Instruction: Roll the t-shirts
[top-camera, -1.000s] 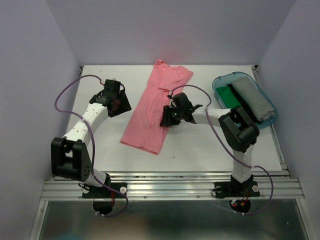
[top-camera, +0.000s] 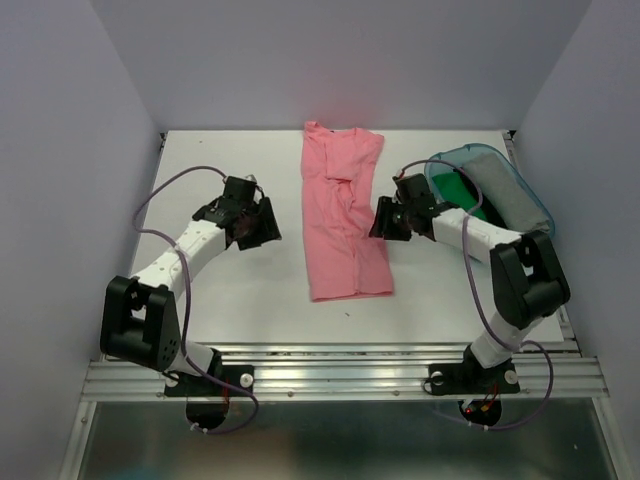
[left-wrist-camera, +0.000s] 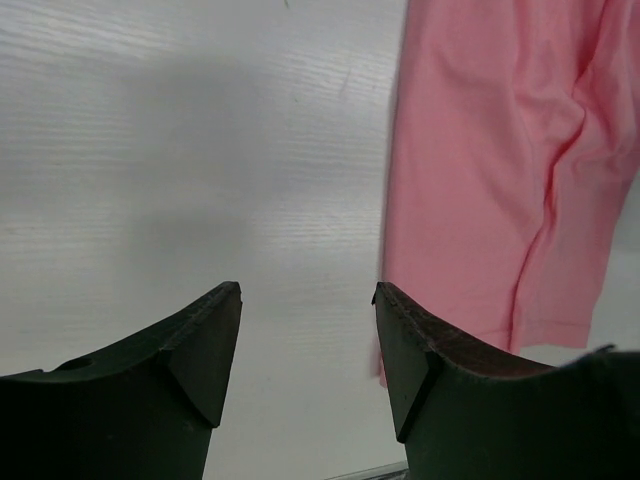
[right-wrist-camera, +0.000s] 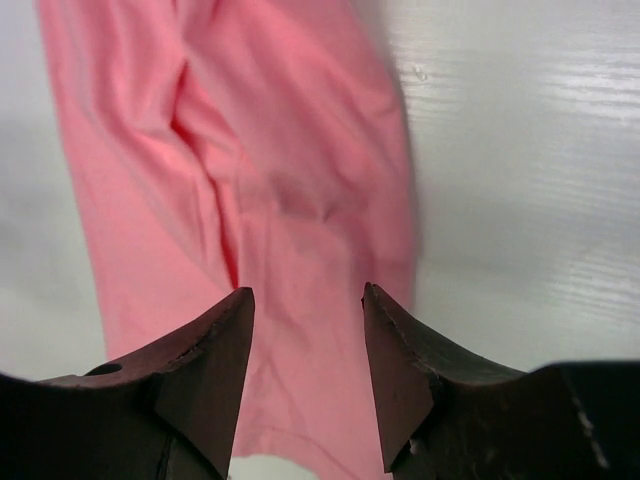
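Observation:
A pink t-shirt (top-camera: 335, 230), folded into a long strip, lies from the back of the table toward its front, fairly straight, with a crease along its length. Over the shirt's right edge stands my right gripper (top-camera: 385, 222), open. In the right wrist view, pink cloth (right-wrist-camera: 300, 330) shows beneath and between its parted fingers, not clamped. My left gripper (top-camera: 270, 224) is open too, over bare table to the left of the shirt. In the left wrist view, the strip's left edge (left-wrist-camera: 390, 230) runs near the right finger.
A blue-rimmed basket (top-camera: 545, 215) stands at the back right, behind the right arm, holding green, black and grey folded cloth (top-camera: 503, 190). White table (top-camera: 270, 310) is clear left of the shirt and at the front.
The right gripper has moved to the right, and the shirt's front end has swung right with it, from slanting to nearly straight. The left gripper is now farther from the shirt.

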